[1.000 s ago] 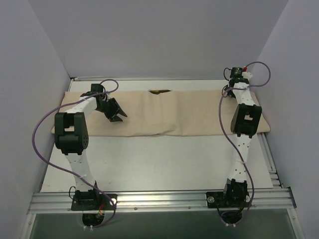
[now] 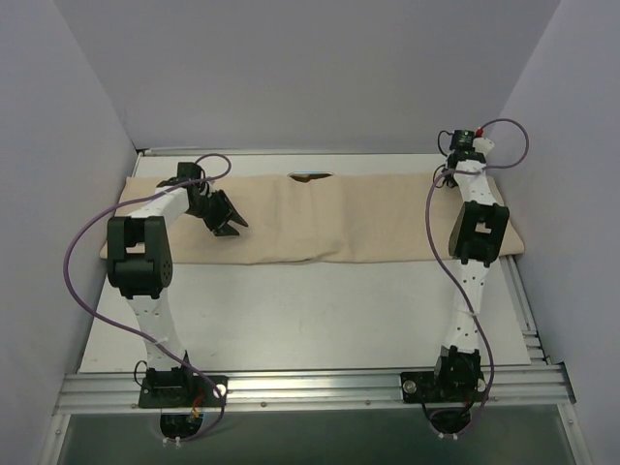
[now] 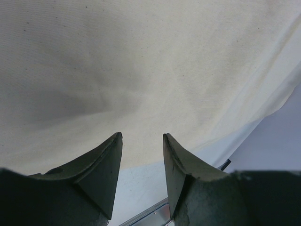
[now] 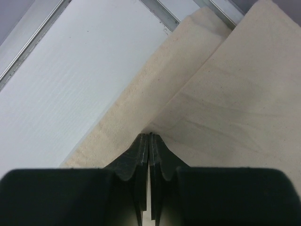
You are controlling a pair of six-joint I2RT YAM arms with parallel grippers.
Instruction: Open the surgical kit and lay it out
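A beige cloth lies spread across the white table, with a fold near its middle and a small dark-and-tan strip at its back edge. My left gripper hangs over the cloth's left part, its fingers apart with cloth, bare white table and a metal rail visible beyond them. My right gripper is at the cloth's far right end, fingertips shut at the edge of a folded layer; I see nothing held between them. The arm hides part of that end from above.
Walls close in at the back and both sides. A metal rail runs along the front. The front half of the table is bare.
The right arm has shifted very slightly at the cloth's back right. The left arm and the cloth look practically unchanged.
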